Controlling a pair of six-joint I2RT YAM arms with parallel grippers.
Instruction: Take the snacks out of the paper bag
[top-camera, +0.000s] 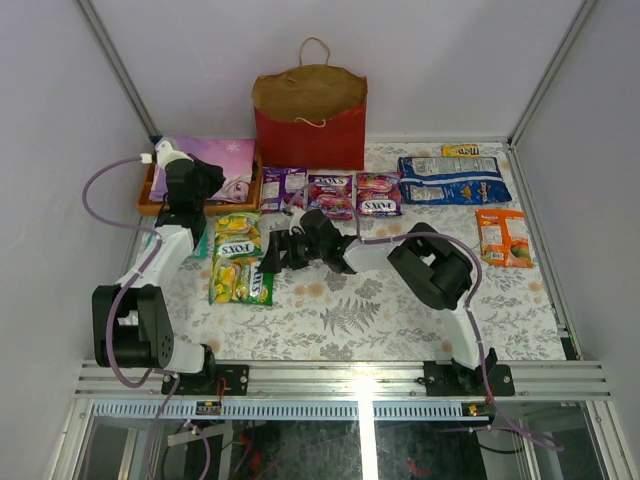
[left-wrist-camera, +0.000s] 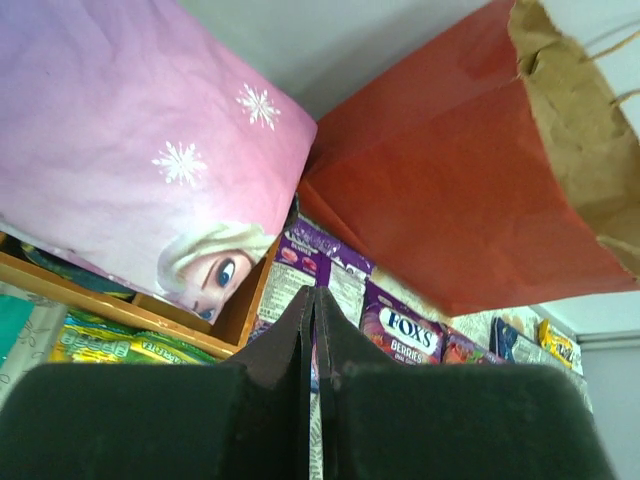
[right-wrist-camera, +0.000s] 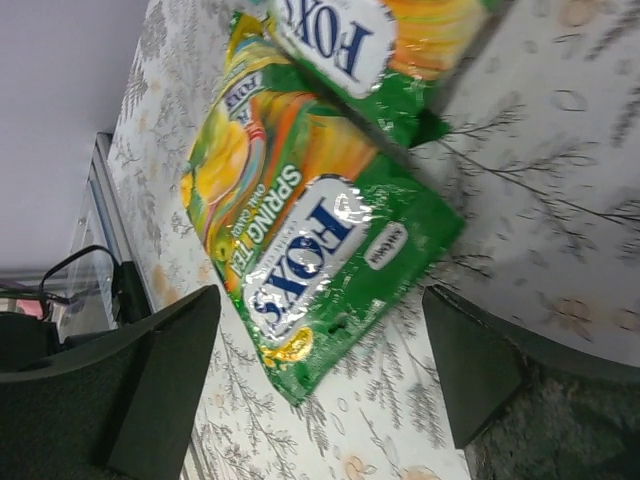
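The red paper bag (top-camera: 310, 140) stands upright at the back, its brown inside showing. My left gripper is shut with nothing visible between its fingers, over the wooden box with the pink printed cloth (left-wrist-camera: 150, 130). My right gripper is part open above a green Fox's Spring Tea packet (right-wrist-camera: 300, 250), with a second green packet (right-wrist-camera: 370, 50) beyond it. Purple packets (top-camera: 283, 190) and pink packets (top-camera: 378, 195) lie in a row in front of the bag.
A large blue packet (top-camera: 453, 182), a small yellow one (top-camera: 460, 150) and an orange one (top-camera: 504, 238) lie at the right. The front middle of the table is clear, apart from my right arm reaching over it.
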